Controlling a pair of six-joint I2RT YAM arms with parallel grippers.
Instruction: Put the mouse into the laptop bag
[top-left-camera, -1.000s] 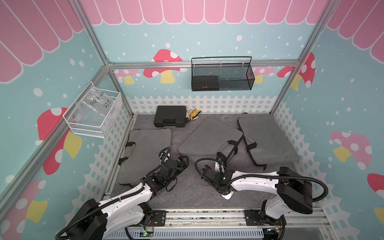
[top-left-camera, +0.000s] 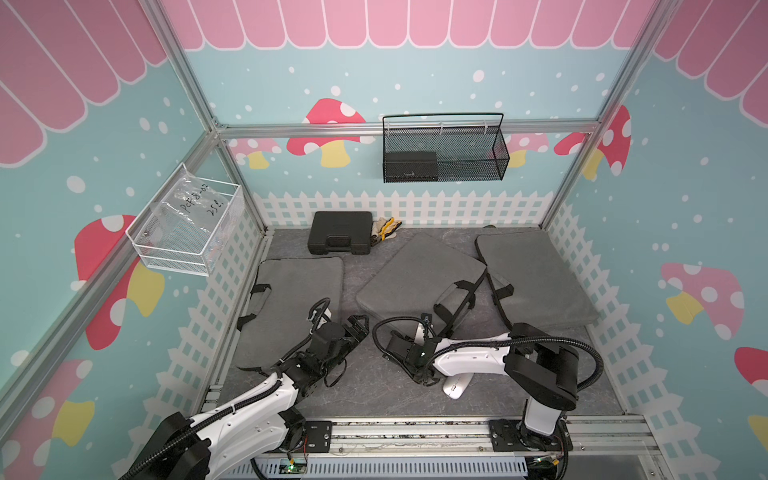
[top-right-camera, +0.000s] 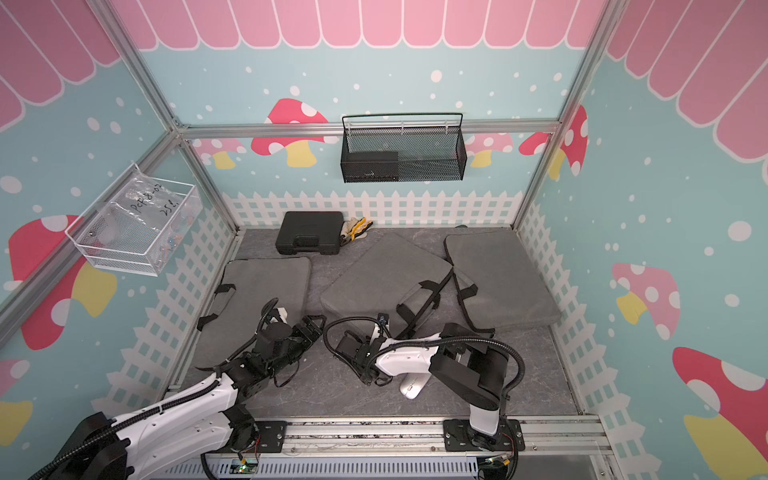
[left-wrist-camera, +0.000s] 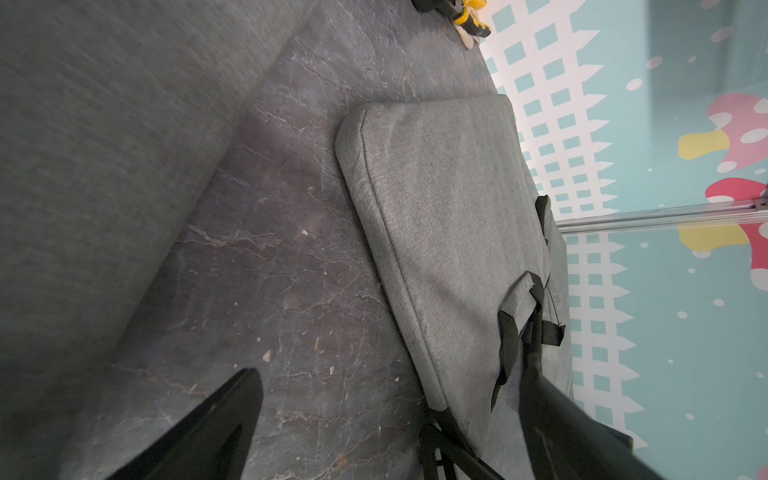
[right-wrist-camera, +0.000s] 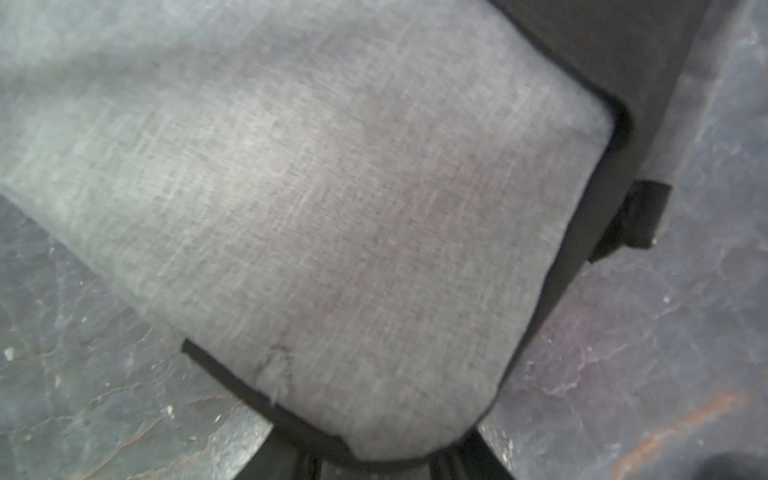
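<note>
The white mouse (top-left-camera: 457, 385) lies on the floor near the front rail, partly covered by the right forearm. Three flat grey bags rest farther back: a left bag (top-left-camera: 297, 300), a middle bag (top-left-camera: 424, 276) and a right bag (top-left-camera: 532, 276). My left gripper is open over bare floor between the left and middle bags, with nothing between its fingers. At the bottom of the right wrist view, my right gripper has its fingers apart at the dark-trimmed corner of a grey bag (right-wrist-camera: 384, 240). Whether they touch it cannot be told.
A black case (top-left-camera: 341, 232) and yellow-handled pliers (top-left-camera: 388, 229) stand by the back wall. A black wire basket (top-left-camera: 472, 164) and a white wire basket (top-left-camera: 172, 260) hang on the walls. Clear floor lies in front of the middle bag.
My right arm has moved left and slightly back, uncovering more of the mouse. The left gripper has shifted slightly left. The mouse and bags look unmoved.
</note>
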